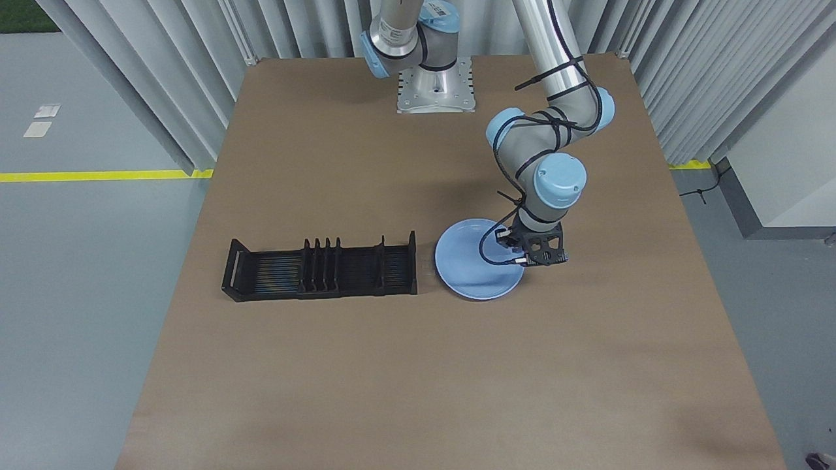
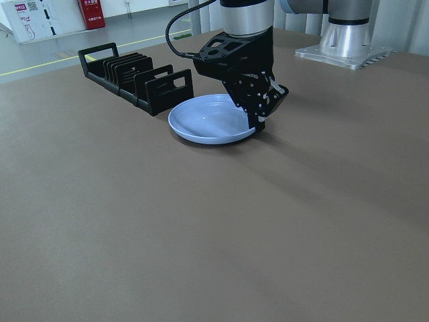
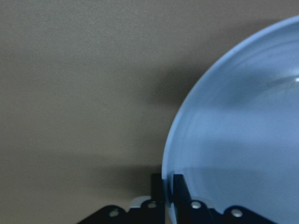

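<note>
A light blue plate (image 1: 470, 266) lies flat on the brown table, with my gripper (image 1: 534, 249) low at its right side. From the left camera, the gripper (image 2: 257, 123) reaches down to the near right edge of the plate (image 2: 204, 117). In the wrist view the two fingertips (image 3: 179, 184) sit either side of the rim of the plate (image 3: 233, 130), close around it; whether they press on it is hard to tell.
A black slotted rack (image 1: 356, 270) stands left of the plate, close by. My own arm (image 1: 435, 98) has its base at the back of the table (image 1: 329, 368). The front of the table is clear.
</note>
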